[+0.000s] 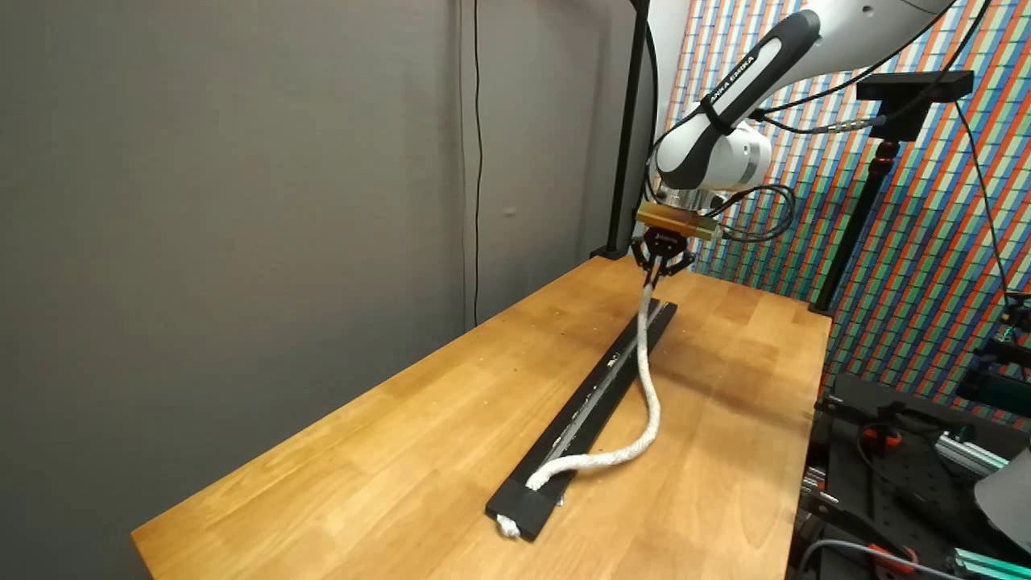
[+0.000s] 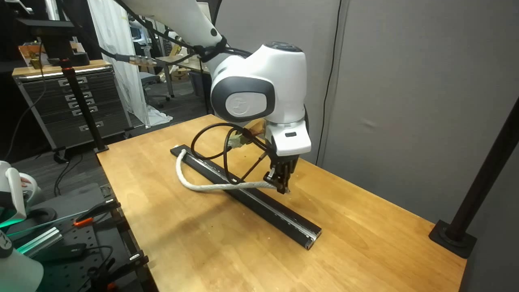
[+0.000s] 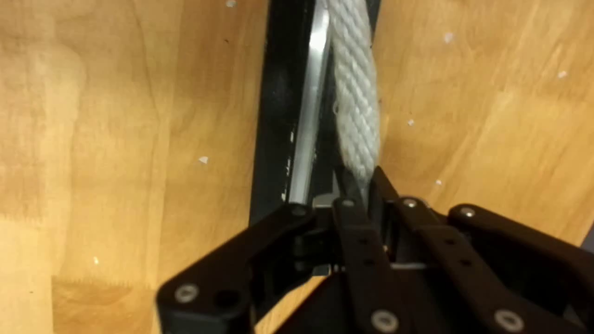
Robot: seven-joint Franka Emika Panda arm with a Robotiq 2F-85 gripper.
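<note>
A white braided rope (image 1: pixel 643 396) runs from the near end of a long black channel bar (image 1: pixel 600 397), bows out to the right of it, and rises to my gripper (image 1: pixel 653 275). My gripper is shut on the rope (image 3: pixel 356 83), as the wrist view shows; the rope's gripped end is mostly hidden by the fingers. The far part of the channel lies under the gripper, with the rope over its right side there. In the second exterior view the rope (image 2: pixel 214 187) crosses above the bar (image 2: pixel 272 207). A short rope tip (image 1: pixel 507 526) pokes out of the bar's near end.
The wooden table (image 1: pixel 367 454) is otherwise clear on both sides of the bar. Black posts (image 1: pixel 626 135) stand at its edges. A cart with clamps and tools (image 2: pixel 73 243) sits beside the table.
</note>
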